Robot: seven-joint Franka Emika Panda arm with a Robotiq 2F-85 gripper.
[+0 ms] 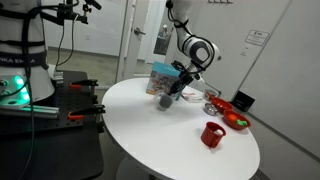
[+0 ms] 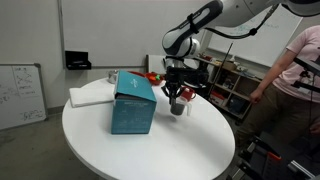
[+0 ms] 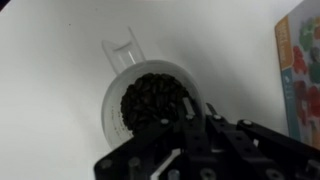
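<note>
A clear measuring cup (image 3: pixel 113 107) with a handle holds dark beans (image 3: pixel 153 100) in the wrist view. My gripper is shut on the cup's rim, one finger inside over the beans. From the side, the same cup (image 1: pixel 165 102) hangs at the tip of my gripper (image 1: pixel 173 92), close to the white table. Exterior view 2 has the cup (image 2: pixel 178 106) beneath my gripper (image 2: pixel 177 93), right of the blue box; whether its base touches the table is hard to tell.
A blue box (image 2: pixel 133 108) stands close beside the cup. A red mug (image 1: pixel 212 135) sits toward the front right. Red bowls (image 1: pixel 236 120) with items lie farther back. The table's near part (image 1: pixel 150 140) is otherwise clear.
</note>
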